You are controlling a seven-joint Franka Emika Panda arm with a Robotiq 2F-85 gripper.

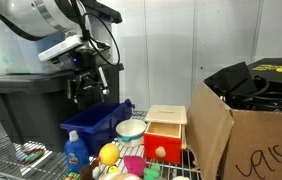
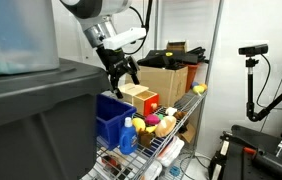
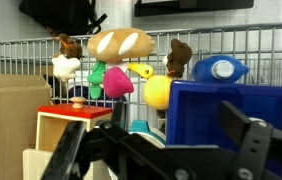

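Note:
My gripper (image 1: 89, 97) hangs above the blue bin (image 1: 101, 124), pointing down. In the wrist view its dark fingers (image 3: 251, 143) stand wide apart, with nothing held between them. The bin's open top and a pale bowl (image 3: 147, 132) show below and between the fingers. Beside the bin is an orange box with a light lid (image 1: 164, 144). A blue bottle (image 1: 76, 151) stands at the bin's near side. Close by lie a yellow ball (image 3: 157, 92), a pink toy (image 3: 117, 83), a bread-like loaf (image 3: 122, 44) and brown toys (image 3: 177, 57).
Everything rests on a wire rack (image 3: 271, 42). A large cardboard box (image 1: 213, 135) borders one side, and a tall dark grey container (image 2: 51, 125) the other. Behind the bin rises a pale wall (image 1: 156, 50).

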